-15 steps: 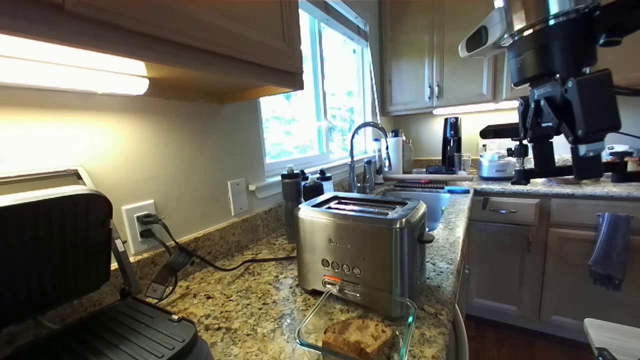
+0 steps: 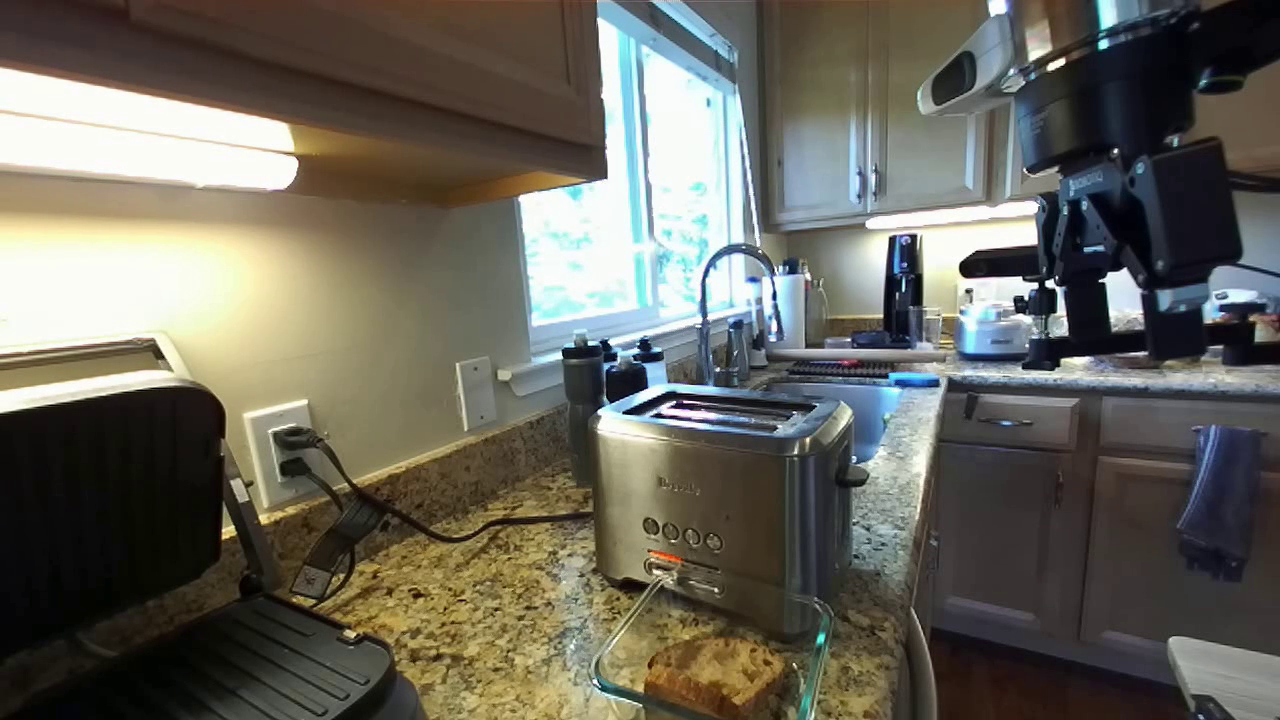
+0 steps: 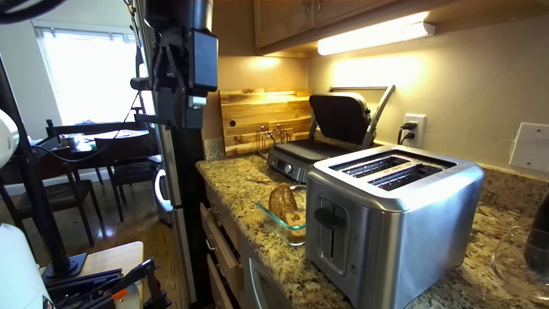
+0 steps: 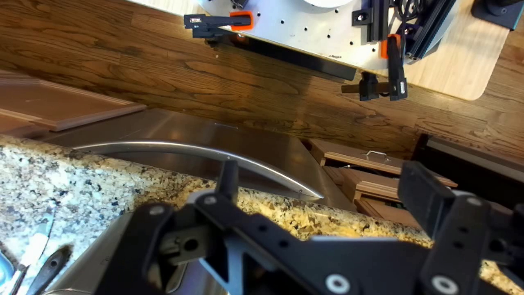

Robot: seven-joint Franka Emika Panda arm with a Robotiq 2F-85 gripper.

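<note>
My gripper (image 2: 1125,342) hangs high over the floor side of the counter, well apart from everything on it. In the wrist view its two dark fingers are spread wide, the gripper open with nothing between them. A steel two-slot toaster (image 3: 391,226) stands on the granite counter; its slots look empty and its lever (image 3: 329,218) is up. Beside it, a clear glass dish (image 2: 819,648) holds a slice of brown bread (image 2: 708,674). From the other side the bread (image 3: 283,202) appears tilted up inside the dish.
An opened contact grill (image 3: 329,149) is at the counter's corner, near a wooden board (image 3: 252,110). A cord (image 2: 480,528) runs from the outlet toward the toaster. Dark bottles (image 2: 584,396) stand behind the toaster. Part-open drawers (image 3: 221,247) jut from below the counter.
</note>
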